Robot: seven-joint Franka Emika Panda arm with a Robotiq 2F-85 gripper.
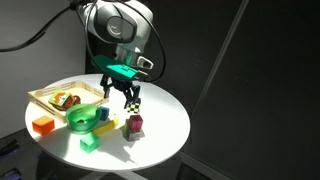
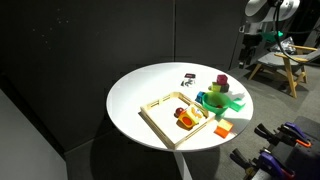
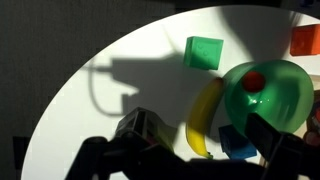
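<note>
My gripper [image 1: 118, 93] hangs open above the round white table, its fingers apart and nothing between them. In the wrist view, a curved yellow banana [image 3: 204, 112] lies in front of the fingers, beside the green bowl [image 3: 285, 98]. A round red thing [image 3: 252, 81] shows in that bowl. The blue block [image 3: 236, 142] sits close to the banana and bowl, near the right finger. A green block [image 3: 204, 52] lies apart on the table. In the first exterior view, a magenta cube [image 1: 135, 122] rests on a greyish block [image 1: 131, 134].
A wooden tray [image 2: 149, 122] holds several toy food pieces. An orange block [image 1: 43, 126] lies near the table edge beside the bowl. A small checkered item [image 1: 134, 105] is behind the magenta cube. The table's right side [image 1: 170, 120] is bare.
</note>
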